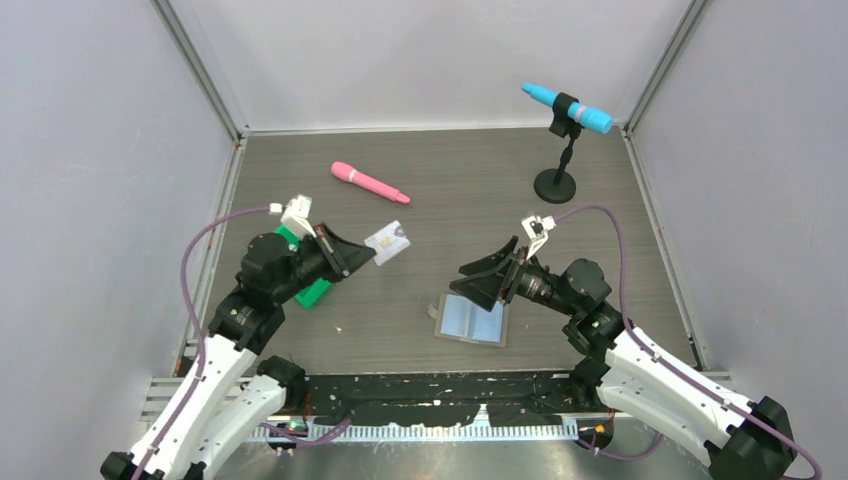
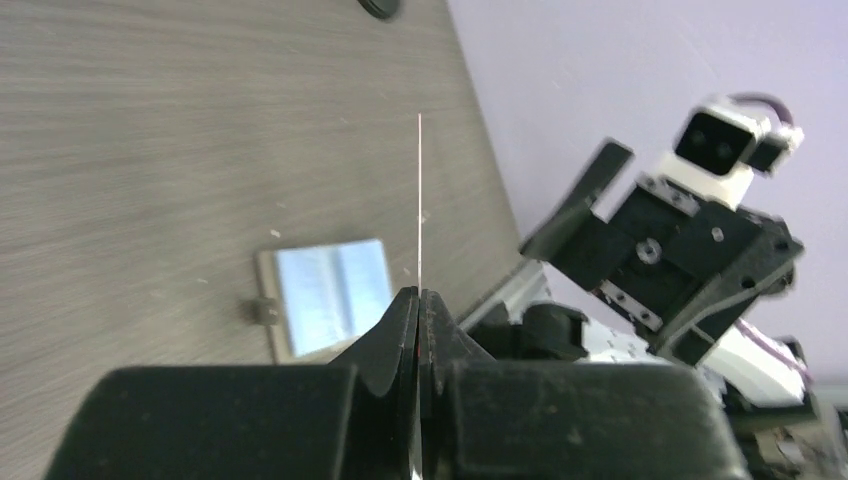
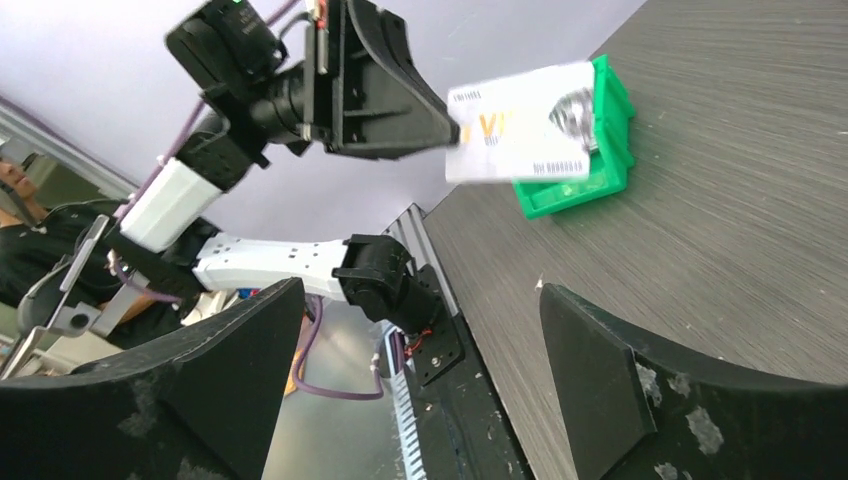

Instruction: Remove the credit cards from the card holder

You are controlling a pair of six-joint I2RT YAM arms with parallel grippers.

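A white credit card (image 1: 387, 242) with orange lettering is pinched at one end in my left gripper (image 1: 371, 254), above the table. Seen from the left wrist, the card (image 2: 420, 190) stands edge-on as a thin line between the closed fingertips. My right gripper (image 1: 461, 281) is open and empty, its fingers (image 3: 640, 390) spread wide in the right wrist view. Below it on the table lies the card holder (image 1: 473, 320), spread flat with pale blue panels; the right gripper covers its top edge in the top view.
A green bin (image 3: 580, 195) stands at the left, partly behind the left arm in the top view. A pink microphone (image 1: 370, 183) lies at the back. A blue microphone (image 1: 597, 119) on a black stand (image 1: 555, 186) is at back right. Mid-table is clear.
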